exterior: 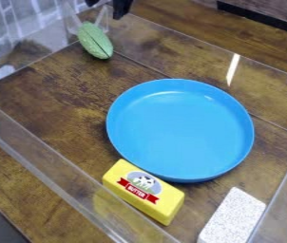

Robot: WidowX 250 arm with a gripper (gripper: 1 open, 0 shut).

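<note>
A pale green oblong object (pixel 94 41), like a leafy vegetable, lies at the back left near the clear wall. The dark gripper (pixel 108 6) is at the top edge above it, mostly out of frame and apart from it; its fingers are too cropped to show whether they are open. A blue plate (pixel 180 128) sits at the centre right, with a yellow butter box (pixel 143 192) in front of it.
A white speckled block (pixel 231 218) lies at the lower right. Clear walls border the wooden surface (pixel 45 114). The area left of the plate is bare.
</note>
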